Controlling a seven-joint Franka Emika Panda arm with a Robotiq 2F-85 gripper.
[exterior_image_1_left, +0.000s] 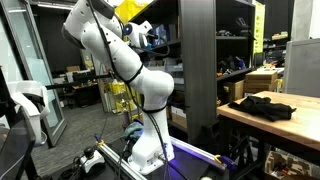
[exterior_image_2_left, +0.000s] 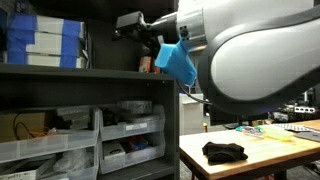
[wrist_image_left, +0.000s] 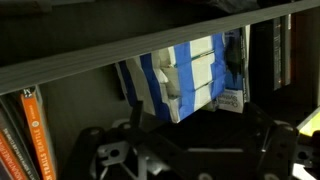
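My gripper stands open, with nothing between its fingers in the wrist view. Beyond it, blue-and-white boxes (wrist_image_left: 185, 75) lie stacked on a dark shelf. The same kind of boxes (exterior_image_2_left: 45, 40) shows at the upper left of exterior view 2, to the left of the dark gripper (exterior_image_2_left: 140, 30), which is raised above the shelf board. In exterior view 1 the hand (exterior_image_1_left: 145, 38) is high beside the shelf unit, small and partly lost against the dark background.
Books (wrist_image_left: 38, 130) stand left of the boxes, with more upright items on the right. Long shelf boards (exterior_image_2_left: 90, 73) run close to the hand. Clear bins (exterior_image_2_left: 130, 128) fill the lower shelves. A black cloth (exterior_image_2_left: 223, 152) lies on the wooden table (exterior_image_1_left: 300, 118).
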